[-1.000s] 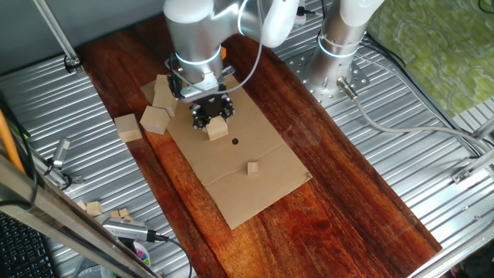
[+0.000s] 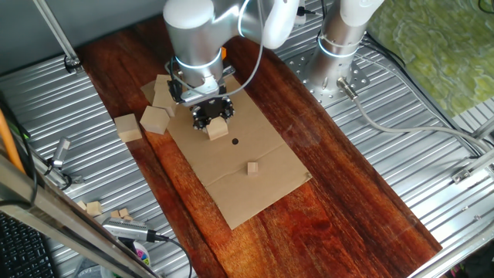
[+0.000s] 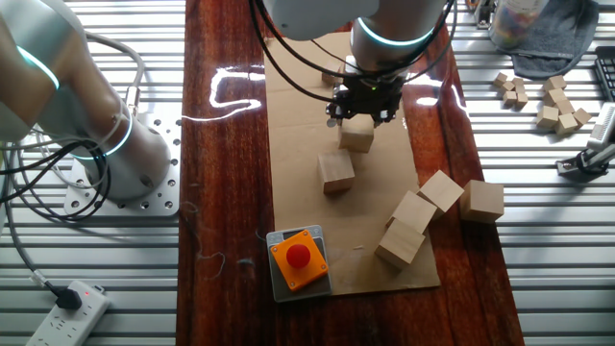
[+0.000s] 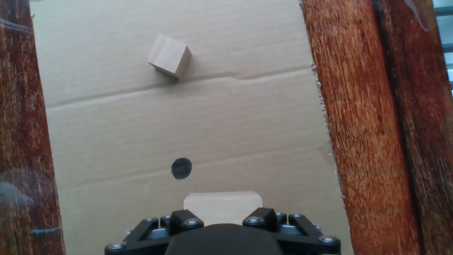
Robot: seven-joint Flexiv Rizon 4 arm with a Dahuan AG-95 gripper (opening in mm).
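A pale wooden block (image 2: pixel 218 128) sits at the fingertips of my gripper (image 2: pixel 214 116), above the cardboard sheet. From the opposite side, exterior view 2 shows this block (image 3: pixel 356 134) directly under my black gripper (image 3: pixel 365 113). In the wrist view, the block (image 4: pixel 223 205) appears at the bottom centre, partly covered by my gripper. Its contact with the pads is hidden, so I cannot tell whether the fingers grip it or merely stand around it. A smaller cube (image 4: pixel 168 55) lies apart on the cardboard (image 4: pixel 248 113), beyond a dark round spot (image 4: pixel 181 168).
Another block (image 3: pixel 336 172) stands close to the gripper. Several blocks (image 3: pixel 405 211) cluster at the sheet's edge, near a red-and-orange button box (image 3: pixel 299 259). Small blocks (image 3: pixel 557 111) lie off the wooden board. In exterior view 1, the sheet's near end is clear.
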